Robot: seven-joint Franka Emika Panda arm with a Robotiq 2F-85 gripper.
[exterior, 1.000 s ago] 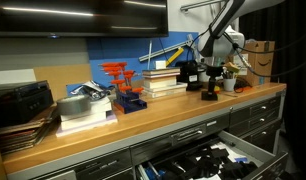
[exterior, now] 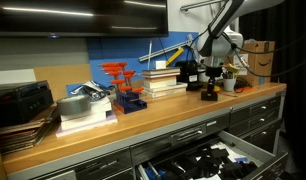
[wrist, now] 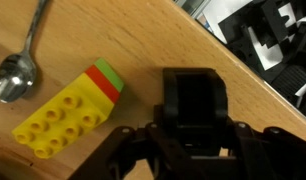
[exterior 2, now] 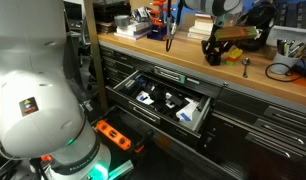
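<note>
A small black object (wrist: 193,98) with a dark rounded top fills the space between the fingers of my gripper in the wrist view, and the fingers are shut on it. Exterior view 1 shows this black object (exterior: 209,96) at the counter's right part, under the gripper (exterior: 210,84). From the other side, the gripper (exterior 2: 217,44) stands low over the counter near the front edge. Whether the black object touches the wood cannot be told.
A yellow toy-brick block (wrist: 65,118) with a red and green end and a metal spoon (wrist: 20,70) lie beside the gripper. Below the counter (exterior: 123,131), an open drawer (exterior 2: 198,122) holds several dark and white items. Books (exterior: 163,80) stand farther along.
The arm and gripper have shifted very slightly at the right part of the counter. Other things stand as before.
</note>
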